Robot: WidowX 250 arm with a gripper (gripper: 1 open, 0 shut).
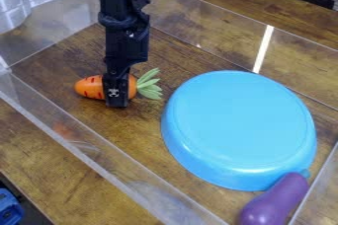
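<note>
An orange toy carrot [93, 87] with pale green leaves lies on the wooden floor at the left of the camera view. The black gripper [117, 91] is lowered right onto the carrot's body, its fingers reaching down over it near the leafy end. Whether the fingers are closed on the carrot is hard to tell from this angle.
A large upturned blue bowl or lid [238, 125] sits to the right, with a purple toy eggplant [271, 199] by its lower right edge. Clear plastic walls run along the left and bottom. The back of the floor is clear.
</note>
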